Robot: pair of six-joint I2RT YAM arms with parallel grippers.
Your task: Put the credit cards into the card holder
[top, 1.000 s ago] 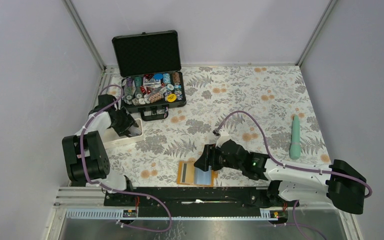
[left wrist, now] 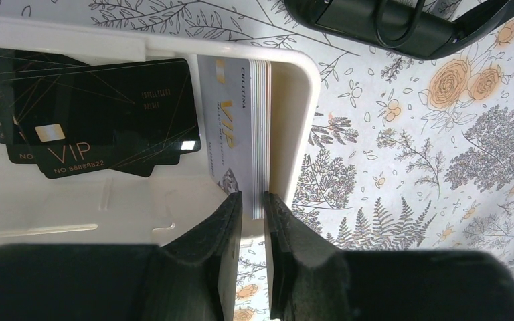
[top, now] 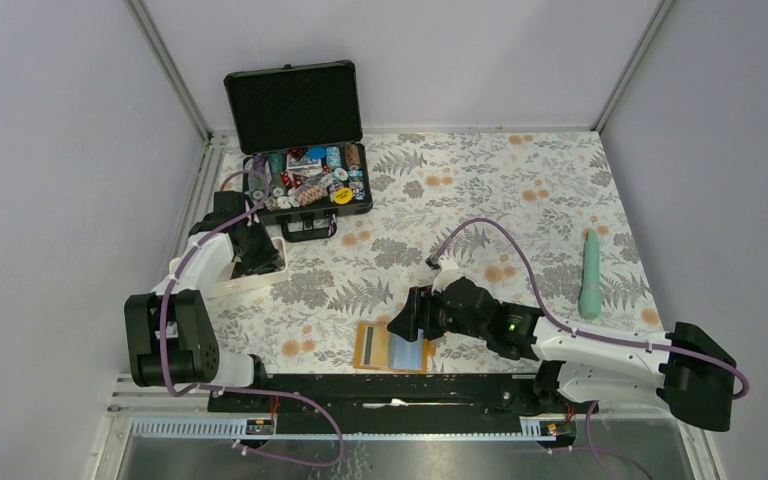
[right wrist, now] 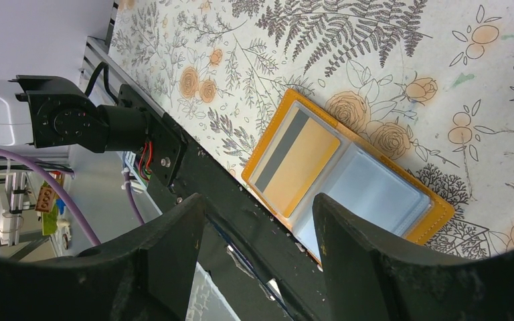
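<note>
The orange card holder [top: 368, 346] lies at the table's front edge, its pockets clear in the right wrist view, with a yellow card with a grey stripe [right wrist: 301, 164] in one. Above it my right gripper stands open and empty. In the left wrist view, a grey VIP card stack [left wrist: 231, 127] stands on edge at the right end of a white box [left wrist: 298, 127]. My left gripper straddles the stack's near end with a narrow gap; contact on both sides cannot be told. Several black VIP cards [left wrist: 107, 114] lie flat in the same box.
An open black case [top: 307, 212] with chips and dice stands behind the box. A green bottle-like object [top: 590, 275] lies at the right of the table. The middle of the flowered tabletop is clear.
My left gripper has shifted slightly to the right and towards the front over the white box, covering the grey cards seen there before. The right arm has barely moved.
</note>
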